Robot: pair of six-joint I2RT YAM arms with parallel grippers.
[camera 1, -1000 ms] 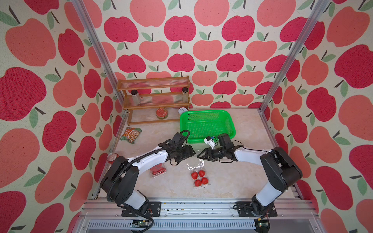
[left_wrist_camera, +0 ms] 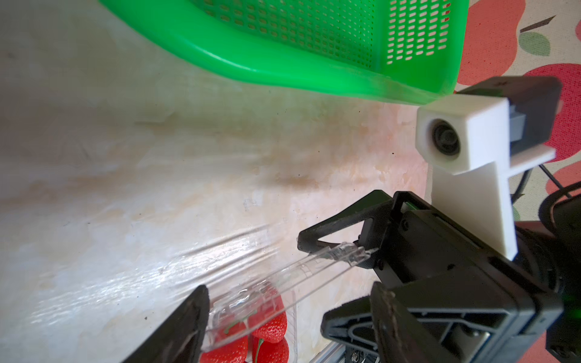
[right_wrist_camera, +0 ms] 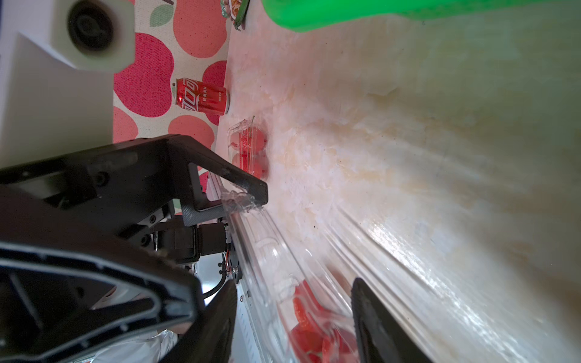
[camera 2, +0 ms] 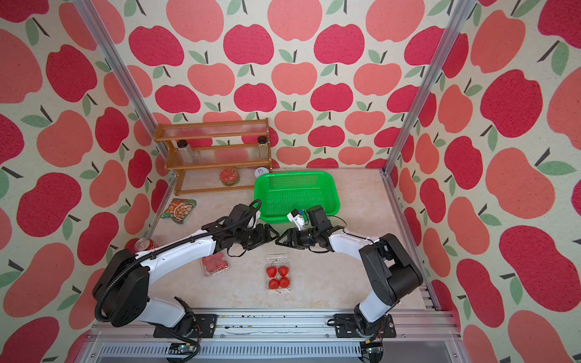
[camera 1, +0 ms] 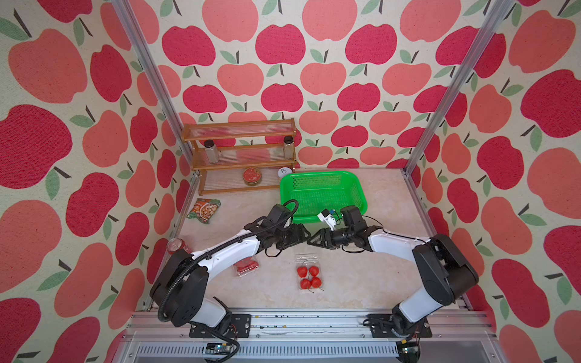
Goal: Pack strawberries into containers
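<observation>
An uncovered-looking clear container of several red strawberries (camera 1: pixel 308 276) sits at the front centre, its transparent lid (left_wrist_camera: pixel 290 281) standing raised between my two grippers. My left gripper (camera 1: pixel 297 237) is open at the lid's left side; in the left wrist view the lid crosses between its pad tips, apparently unclamped. My right gripper (camera 1: pixel 319 240) faces it from the right, the lid running near its fingers in the right wrist view; whether it grips the lid I cannot tell. A second clear pack of red fruit (camera 2: pixel 213 263) lies to the left, partly behind the left arm.
A green basket (camera 1: pixel 322 175) stands behind the grippers. A wooden shelf (camera 1: pixel 239 125) with jars and tins is at back left, a snack bag (camera 1: pixel 204 210) and red can (right_wrist_camera: pixel 201 96) along the left. The right tabletop is clear.
The lid has risen from lying open behind the strawberries to standing up. Both grippers have shifted slightly, and the strawberry container has turned a little.
</observation>
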